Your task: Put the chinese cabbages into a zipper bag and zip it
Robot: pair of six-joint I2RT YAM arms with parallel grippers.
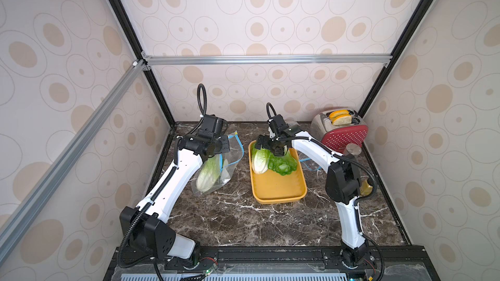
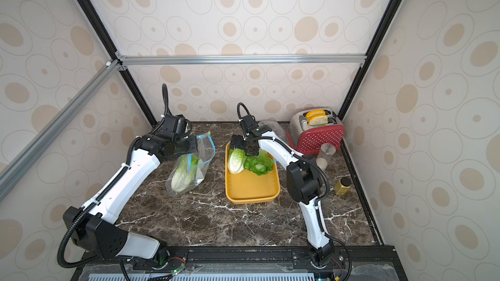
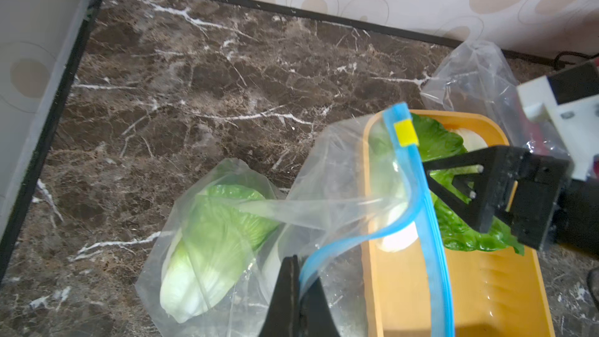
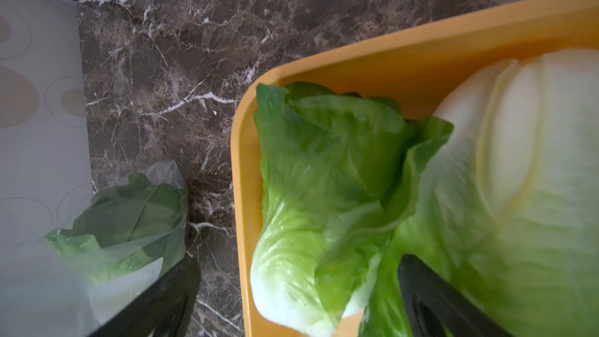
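A clear zipper bag (image 3: 187, 256) with blue edges holds a pale cabbage (image 3: 218, 243) on the left of the counter. My left gripper is shut on the bag's blue rim (image 3: 337, 243), above the bag. The yellow tray (image 1: 278, 192) holds a pale cabbage (image 4: 524, 149) and a head of leafy green lettuce (image 1: 282, 165). My right gripper hangs open over the tray's back left corner, just above the small cabbage, nothing between its fingers.
A red toaster (image 2: 320, 140) with bread, a glass jar (image 2: 324, 158) and a small bottle (image 2: 342, 185) stand at the right. Another clear bag (image 3: 468, 81) lies behind the tray. The front counter is clear.
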